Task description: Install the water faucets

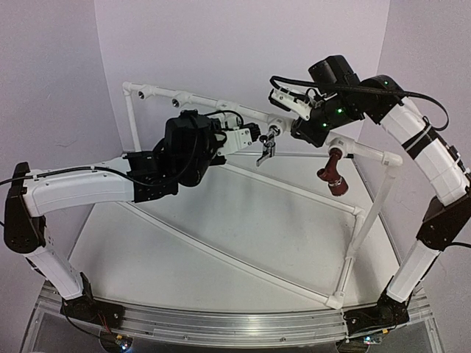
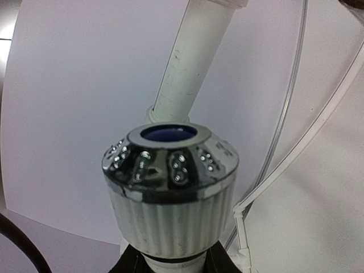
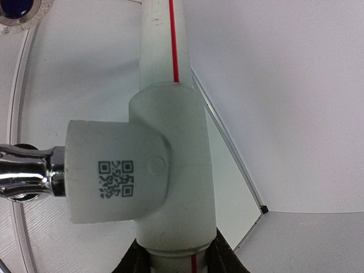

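Observation:
My left gripper is shut on the narrow neck of a ribbed white faucet piece (image 2: 170, 222) with a chrome, dotted cap and a blue centre. The same piece's blue end (image 3: 17, 8) shows at the upper left of the right wrist view. In the top view a chrome faucet (image 1: 267, 147) hangs from the white rail, just right of my left gripper (image 1: 246, 138). It sits in a white tee with a printed code (image 3: 116, 176). My right gripper is shut around the white pipe below that tee. A dark red faucet (image 1: 335, 176) hangs farther right.
The white pipe frame (image 1: 257, 115) slants across the scene, with bare sockets (image 1: 179, 99) toward the left. Lower rails (image 1: 235, 268) cross the board. The white board (image 1: 221, 206) beneath is otherwise clear.

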